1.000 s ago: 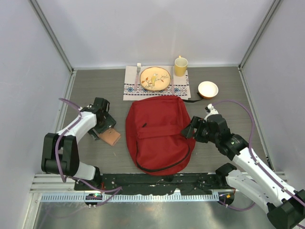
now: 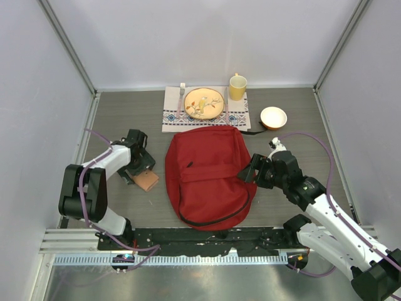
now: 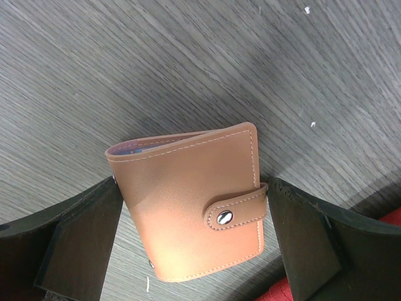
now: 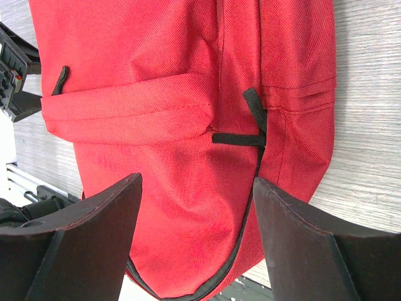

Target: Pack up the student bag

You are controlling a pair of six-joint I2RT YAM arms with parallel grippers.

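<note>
A tan leather wallet-like booklet (image 3: 182, 213) with a snap strap lies on the wooden table left of the bag. My left gripper (image 2: 139, 168) is low over it, open, with a fingertip at either side in the left wrist view. The red bag (image 2: 207, 157) lies flat in the middle, with black zip and straps. My right gripper (image 2: 249, 169) hangs open over the bag's right side; its fingers show empty in the right wrist view.
A patterned placemat (image 2: 171, 113) at the back holds a plate (image 2: 197, 110), fork, knife and yellow mug (image 2: 237, 89). A white bowl (image 2: 274, 117) sits at the back right. Bare table is left of the bag, except for the tan booklet.
The left arm has shifted slightly over the booklet, with its gripper moving a little rightward. The right arm and bag look unchanged.
</note>
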